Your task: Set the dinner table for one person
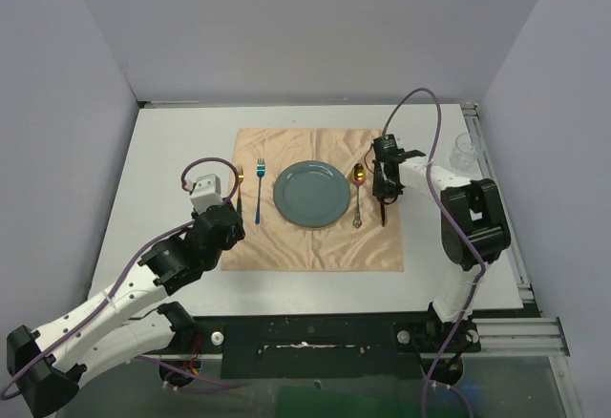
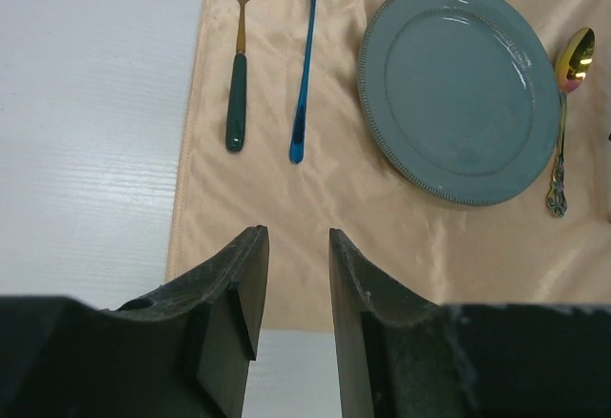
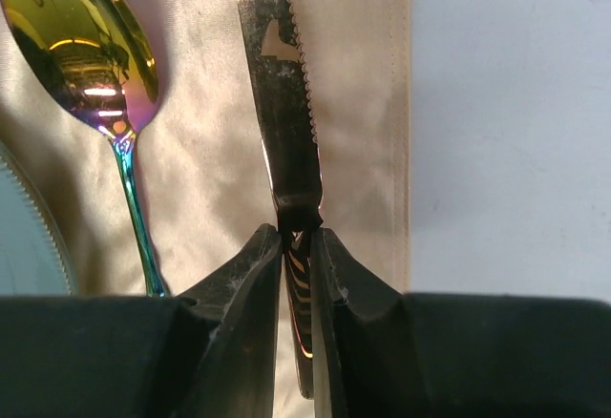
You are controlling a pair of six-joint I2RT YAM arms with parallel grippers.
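Observation:
The grey-blue plate (image 1: 311, 194) lies on the peach placemat (image 1: 320, 251). To its left, a gold-tined fork with a green handle (image 2: 237, 103) and a blue fork (image 2: 305, 65) lie side by side. A spoon (image 1: 358, 194) with a rainbow sheen rests just right of the plate. Right of the spoon is a dark serrated knife (image 3: 277, 94); my right gripper has closed around its neck, over the mat's right side. Over the mat's lower left, my left gripper is open and empty.
A clear glass (image 1: 465, 151) stands at the right edge of the white table, beyond the right arm. Bare tabletop lies left of the mat and along its front.

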